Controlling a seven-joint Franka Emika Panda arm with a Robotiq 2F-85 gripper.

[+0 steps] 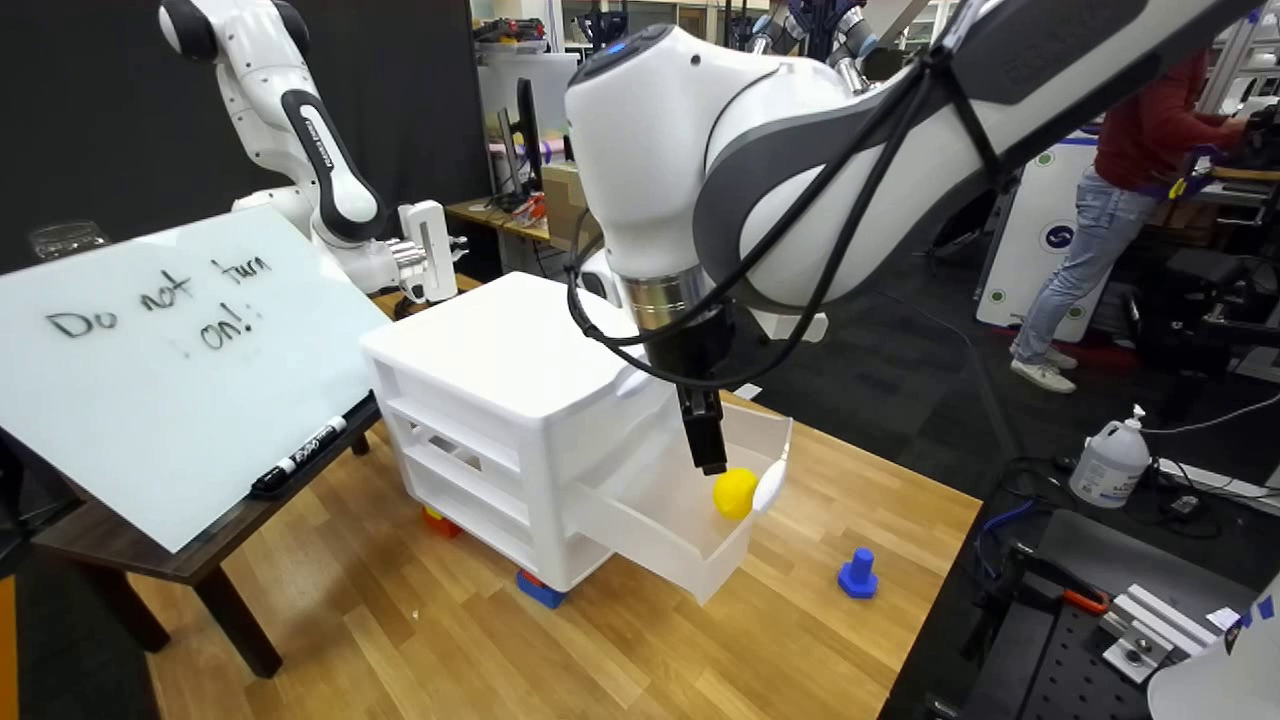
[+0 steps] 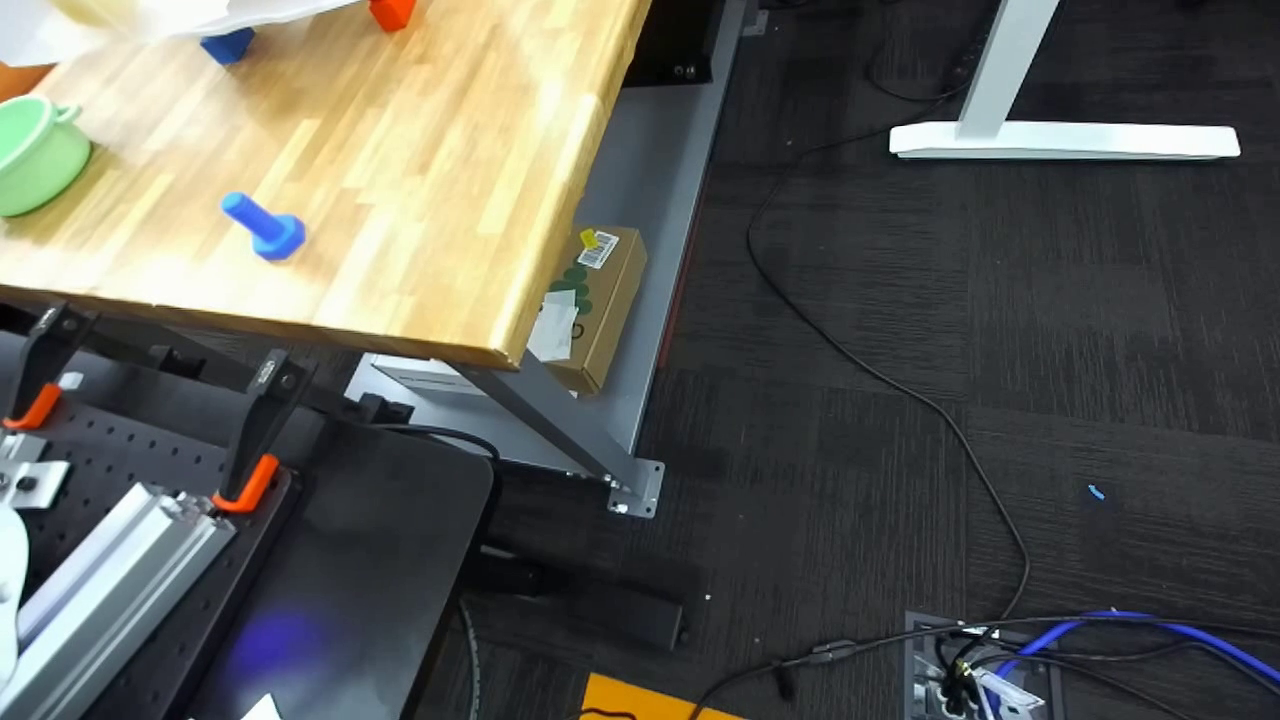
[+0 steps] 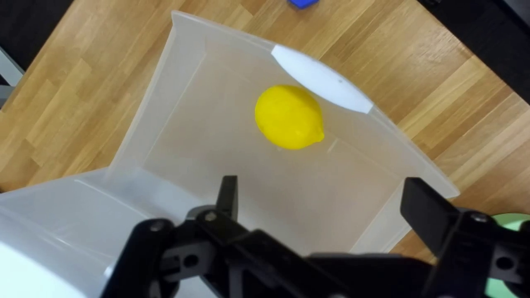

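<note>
A yellow lemon lies in the pulled-out translucent drawer, close to the wall with the white handle. In exterior view 1 the lemon shows just right of my gripper, which hangs over the drawer. The wrist view has my gripper open, its two black fingers wide apart and only the drawer floor between them. The lemon sits beyond the fingertips, untouched. In exterior view 2 the gripper is out of frame.
The white drawer unit stands behind the drawer. A blue bolt-shaped piece stands on the table in front. A green pot is near the table edge. To the left, a whiteboard leans on a dark stand.
</note>
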